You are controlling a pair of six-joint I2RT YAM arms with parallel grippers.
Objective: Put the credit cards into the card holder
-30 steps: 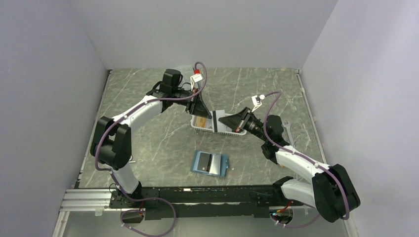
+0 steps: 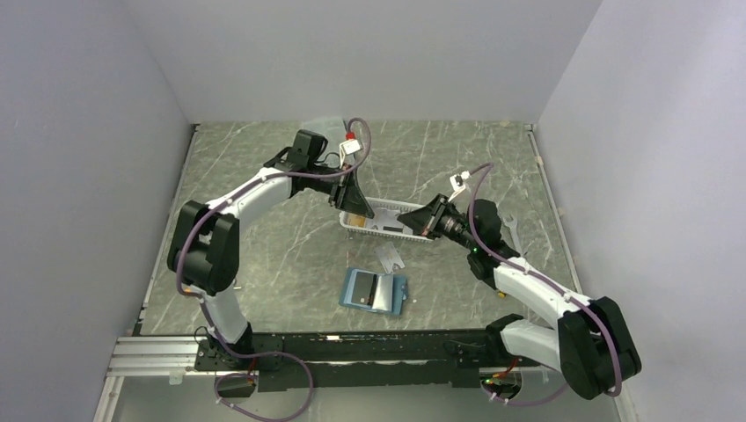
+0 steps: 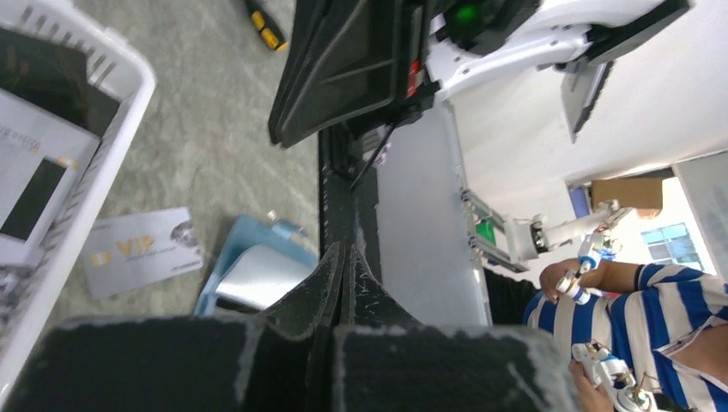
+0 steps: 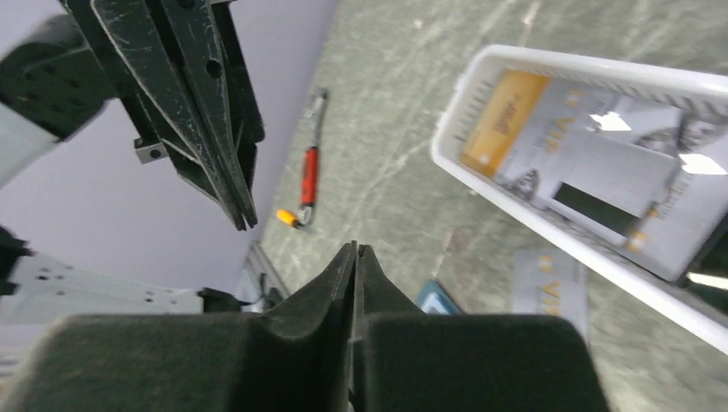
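Note:
A silver VIP card (image 2: 389, 257) lies flat on the table between the white basket (image 2: 387, 235) and the blue card holder (image 2: 357, 305). Inside the basket are several more cards, among them a gold one (image 4: 506, 116) and silver ones, clearest in the right wrist view. My left gripper (image 2: 371, 214) is over the basket's left part, shut with nothing showing between its fingers. My right gripper (image 2: 400, 217) faces it over the middle of the basket. A narrow gap parts the right fingertips (image 4: 345, 257), and no card is between them. The card holder lies open near the front edge.
On the right side of the table lie a wrench (image 2: 512, 230) and a yellow-and-black tool (image 3: 266, 27). The two grippers are close together over the basket. Bare table surrounds the card holder except for the silver card just behind it.
The silver card with a dark stripe, earlier at the right gripper's tips above the basket, is gone from there. A silver card now lies on the table in front of the basket.

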